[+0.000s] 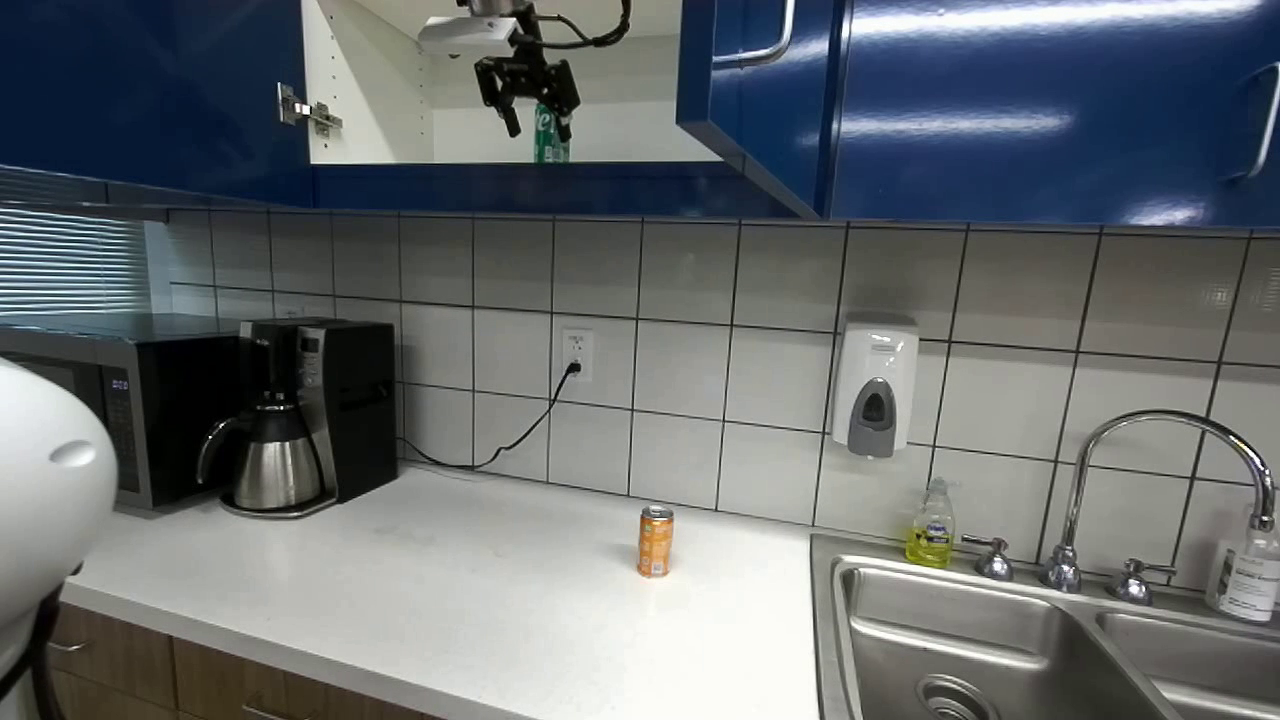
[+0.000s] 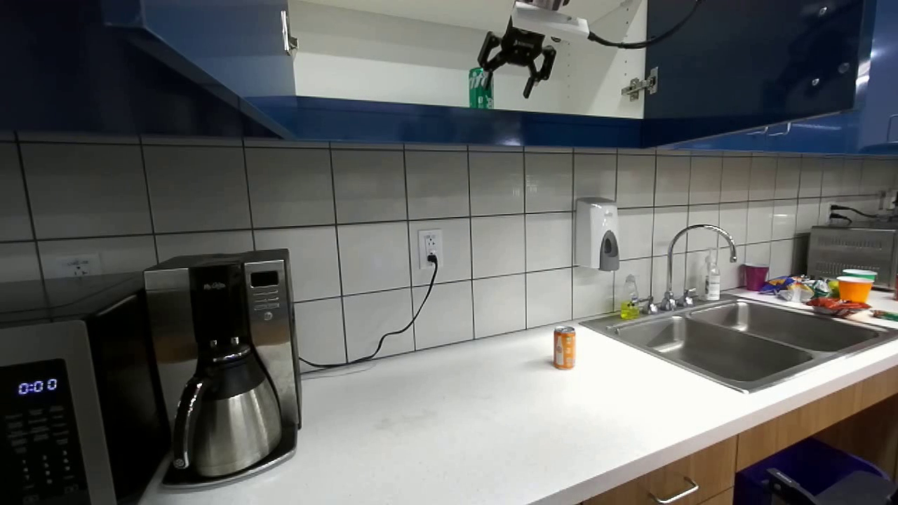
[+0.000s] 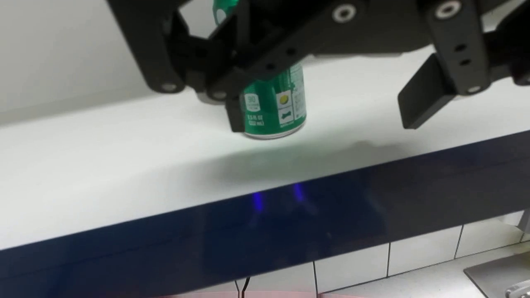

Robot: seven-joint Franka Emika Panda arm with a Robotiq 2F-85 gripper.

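Upright on the open cupboard's shelf stands a green can (image 3: 271, 111), also visible in both exterior views (image 1: 551, 138) (image 2: 480, 89). My gripper is open in front of it, fingers spread wide. In the wrist view one finger (image 3: 237, 114) overlaps the can's left edge, the other is well to its right, and the gripper body covers the can's upper part. Whether a finger touches the can I cannot tell. An orange can (image 1: 655, 542) stands upright on the white counter below.
Open blue doors (image 1: 756, 108) flank the cupboard, and its front ledge (image 3: 278, 213) runs below the gripper. On the counter are a coffee maker (image 2: 227, 362) and a microwave (image 2: 50, 395). A sink (image 1: 960, 612) lies at the right. Mid-counter is mostly clear.
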